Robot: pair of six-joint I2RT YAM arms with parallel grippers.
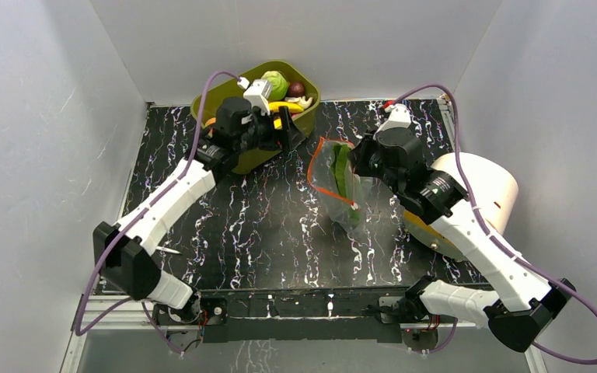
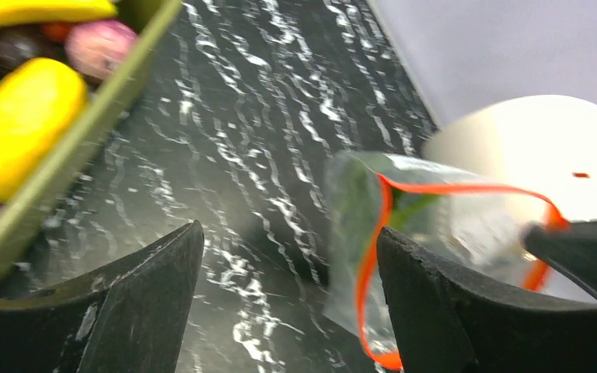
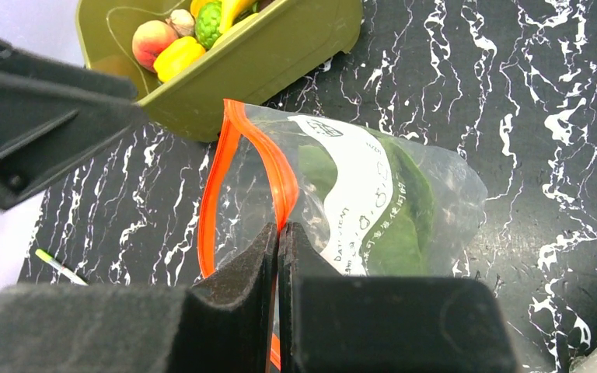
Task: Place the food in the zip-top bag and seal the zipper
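Note:
The clear zip bag [image 1: 334, 194] with an orange zipper hangs with green leafy food inside. My right gripper [image 1: 357, 159] is shut on the zipper edge at its upper right, seen pinched between the fingers in the right wrist view [image 3: 278, 233]. My left gripper [image 1: 289, 132] is open with nothing between its fingers, over the right edge of the olive bin [image 1: 249, 159], up and left of the bag. In the left wrist view the bag's orange zipper loop [image 2: 466, 189] stands partly open.
The bin holds a cabbage [image 1: 274, 81], bananas, a peach [image 3: 151, 43] and several other foods. A cream round appliance [image 1: 466, 179] stands at the right. A pen [image 3: 62, 266] lies at the left. The table's front middle is clear.

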